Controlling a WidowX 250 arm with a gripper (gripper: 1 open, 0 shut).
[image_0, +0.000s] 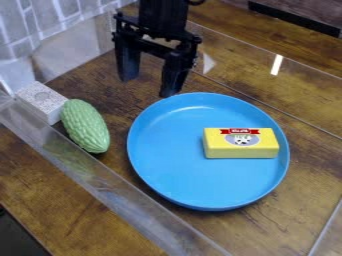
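A black two-finger gripper (150, 62) hangs at the top centre, fingers pointing down and spread wide apart, nothing between them. It is above the wooden surface, behind the blue plate (181, 175). A yellow box (241, 143) with a red label lies on the right part of the plate. A green ridged vegetable (84, 125) lies on the wood left of the plate.
A white speckled block (42, 102) sits at the far left, beside the vegetable. Transparent walls run along the left and back. Bare wood (267, 80) is free behind and right of the plate.
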